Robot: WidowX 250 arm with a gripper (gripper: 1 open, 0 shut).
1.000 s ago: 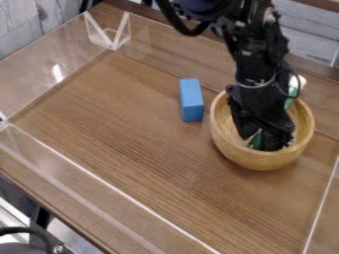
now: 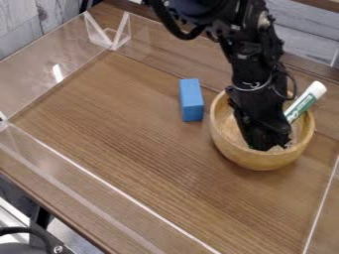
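Note:
My gripper (image 2: 265, 127) is down over a round wooden bowl (image 2: 239, 153) on the right of the table, its lower part inside the bowl and hiding much of the interior. A white tube with green (image 2: 306, 101) leans up at the bowl's back right rim, beside the gripper. I cannot see clearly what, if anything, is between the fingers, as the black body covers that spot.
A blue box (image 2: 191, 99) lies just left of the bowl. The left and front of the wooden table (image 2: 106, 149) are clear. A clear edge runs along the left, and a wall is behind.
The white and green tube has come up from inside the bowl to lean higher at the back right rim. The gripper has shifted slightly.

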